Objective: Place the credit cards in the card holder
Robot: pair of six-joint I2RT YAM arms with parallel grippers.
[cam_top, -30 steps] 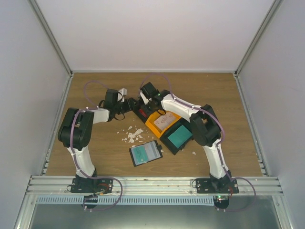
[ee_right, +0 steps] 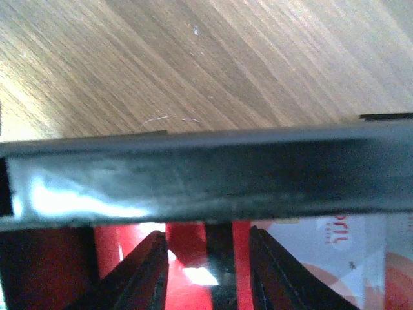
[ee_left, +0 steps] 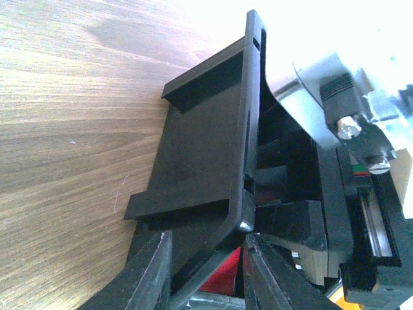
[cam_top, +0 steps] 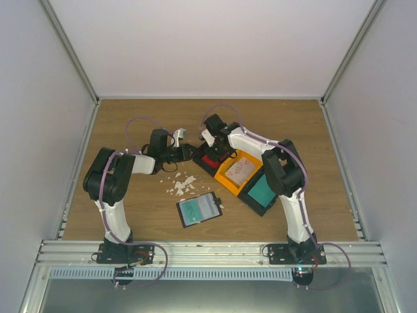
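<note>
A row of joined trays lies slantwise in the top view: a black one with a red card (cam_top: 210,162), an orange one (cam_top: 225,183) with a pale patterned card (cam_top: 240,170), and a black one with a teal card (cam_top: 262,193). My left gripper is at the upper-left end, its fingers partly open with a black rim (ee_left: 242,161) running between the fingers. Above the red card (ee_right: 187,258), my right gripper is partly open too. A black bar (ee_right: 206,174) crosses in front of it. Contact with the fingers is unclear.
A flat dark-edged panel (cam_top: 199,209), half teal and half grey, lies nearer the front. Several white scraps (cam_top: 184,185) are scattered between it and the left arm. The wooden table (cam_top: 287,120) is bare at the back right.
The row of trays has slid right and slightly toward the front. Both grippers have moved right along with its upper-left end. The flat panel and scraps stay where they were.
</note>
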